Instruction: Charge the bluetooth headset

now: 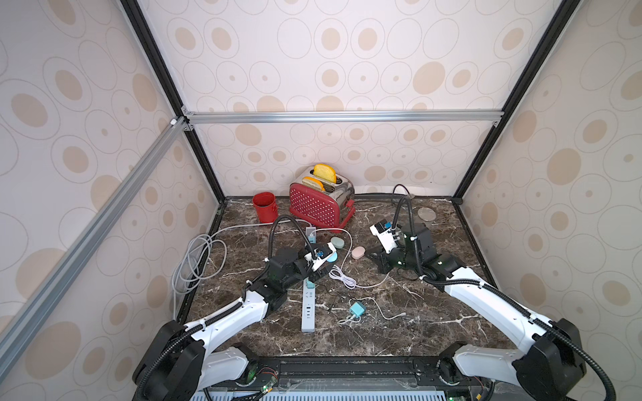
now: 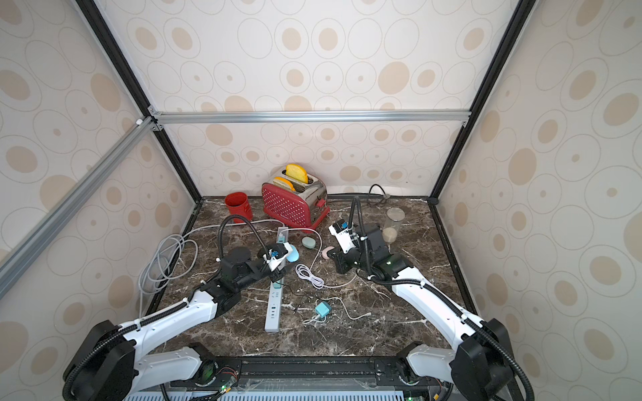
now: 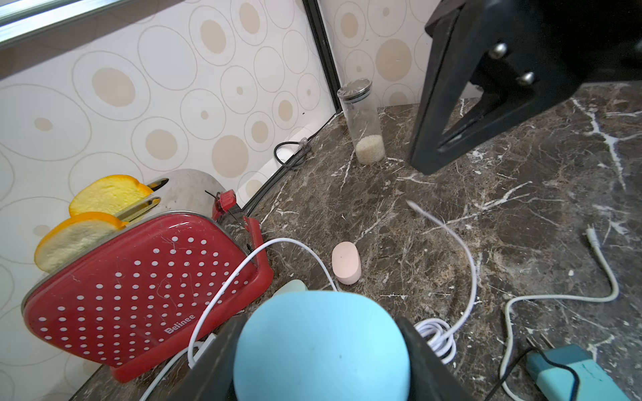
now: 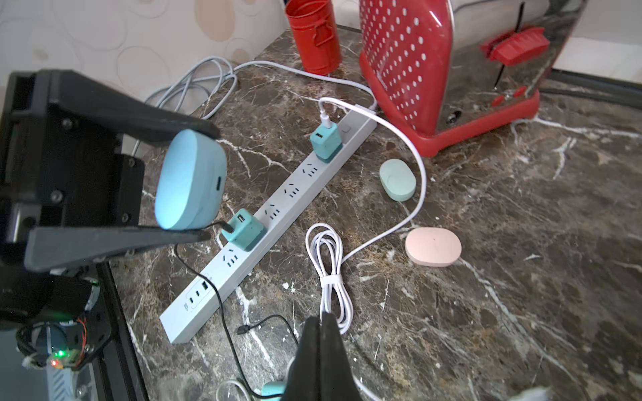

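Note:
My left gripper is shut on a light blue headset case [image 3: 321, 347], held above the power strip [image 4: 220, 270]. The case has a small port on its side in the right wrist view. My right gripper is shut, nothing between its fingers, over the table [image 4: 508, 287]. Two teal chargers, the rear one [image 4: 325, 140] and nearer one [image 4: 242, 229], are plugged into the strip with cables. A loose teal charger [image 3: 568, 374], a coiled white cable [image 4: 331, 287] and a black cable end [image 4: 244, 328] lie on the table.
A red toaster [image 1: 314, 206] with bread slices and a red mug [image 1: 264, 207] stand at the back. Pink [image 4: 432, 246] and mint [image 4: 398, 179] cases lie mid-table. A glass jar [image 3: 361, 127] stands back right, and a grey cable loops along the left side.

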